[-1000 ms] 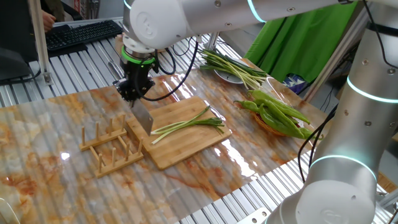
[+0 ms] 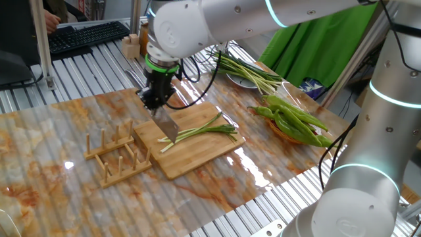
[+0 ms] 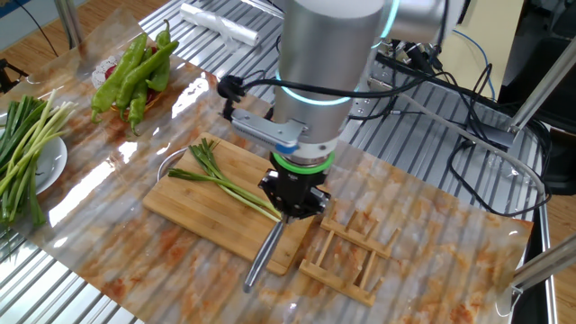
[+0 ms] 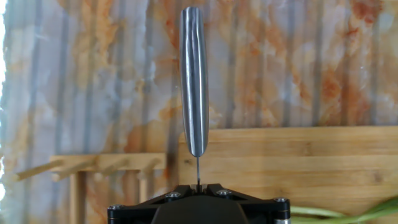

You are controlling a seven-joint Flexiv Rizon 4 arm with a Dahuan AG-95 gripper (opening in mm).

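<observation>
My gripper is shut on a kitchen knife. In the wrist view the knife's steel handle (image 4: 194, 81) points away from the fingers, the thin blade edge-on between the fingers. In exterior view 1 the broad blade (image 2: 165, 124) hangs below the gripper, over the left part of the wooden cutting board (image 2: 181, 168). Green onions (image 2: 197, 131) lie across the board, their pale ends close to the blade in that view. Whether the blade touches them or the board is hard to tell.
A wooden peg rack (image 2: 125, 174) stands left of the board. Green peppers (image 2: 293, 122) fill a basket to the right, and more green onions (image 2: 247, 71) lie on a plate behind. The front left of the marble-patterned tabletop (image 2: 59, 191) is bare.
With the knife held throughout, my gripper has moved right in exterior view 1, from beside the rack to over the board near the onions' pale ends. Board, onions and rack stay put.
</observation>
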